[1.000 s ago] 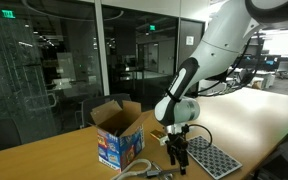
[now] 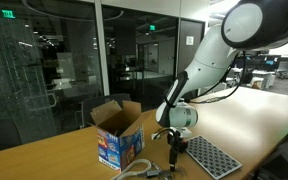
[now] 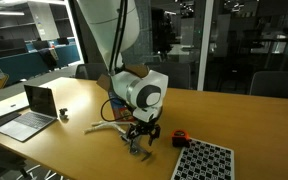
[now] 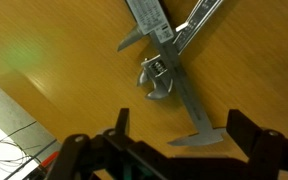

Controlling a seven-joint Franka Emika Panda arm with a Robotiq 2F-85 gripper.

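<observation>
In the wrist view my gripper is open, its two dark fingers wide apart at the lower edge with nothing held. Between and ahead of them a metal caliper lies on the wooden table. An adjustable wrench lies across the caliper, its head close beside the caliper's beam. Seen from outside, the gripper points down low over the table, in front of the open cardboard box. The second exterior view shows the gripper just above the tools.
A white perforated board lies to the right of the gripper in the first exterior view. In the second, a red and black object sits by that board, and an open laptop stands at the left. Bare table stretches left of the box.
Over the last second the arm has shifted slightly and the gripper has come lower toward the tools. The box and board have not moved.
</observation>
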